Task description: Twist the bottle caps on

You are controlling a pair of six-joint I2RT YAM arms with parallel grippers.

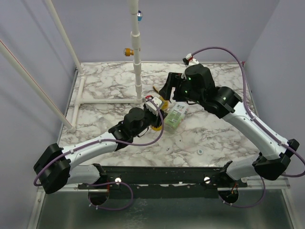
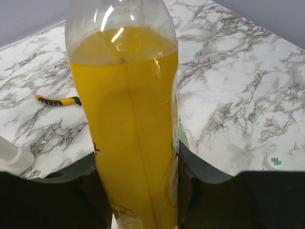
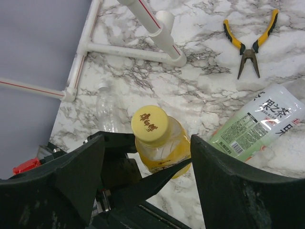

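My left gripper (image 1: 156, 114) is shut on a yellow juice bottle (image 2: 128, 133), held upright; its body fills the left wrist view, its top cropped. In the right wrist view a yellow cap (image 3: 150, 125) sits on that bottle's mouth; whether it is screwed tight I cannot tell. My right gripper is above and beside the cap, part open, its fingers either side and nothing seen gripped between them.
A green-and-white pouch (image 3: 252, 126) lies right of the bottle, pliers (image 3: 265, 33) behind. A clear empty bottle (image 3: 107, 109) lies to the left. White pipes (image 1: 109, 101) frame the back left.
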